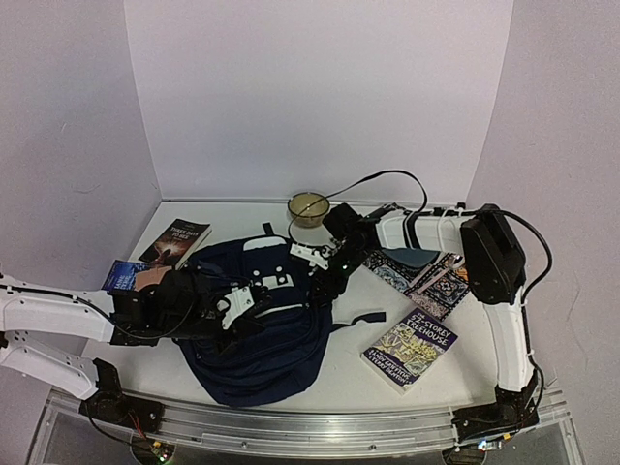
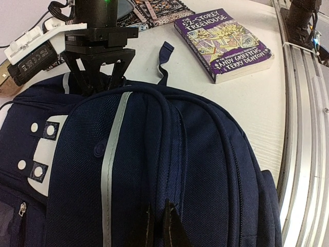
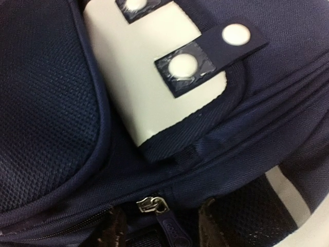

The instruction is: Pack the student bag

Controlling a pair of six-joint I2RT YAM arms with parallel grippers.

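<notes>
A navy student bag (image 1: pixel 257 354) lies on the table, its white panel and snap straps showing. Around a zipper pull (image 3: pixel 172 226) on the bag's side stands my right gripper, open, one finger on either side of the pull; the metal slider (image 3: pixel 152 205) is just beyond them. Low over the bag's front, at a seam beside the grey stripe (image 2: pixel 113 154), is my left gripper. Its fingertips are close together, and whether they pinch fabric cannot be made out.
A purple treehouse book (image 1: pixel 410 349) lies to the right of the bag. Behind it are a patterned cloth (image 1: pixel 446 291) and a bowl (image 1: pixel 309 207). Other books, one dark (image 1: pixel 175 242) and one blue (image 1: pixel 123 275), lie at the left. A bag strap (image 1: pixel 358 321) sticks out rightward.
</notes>
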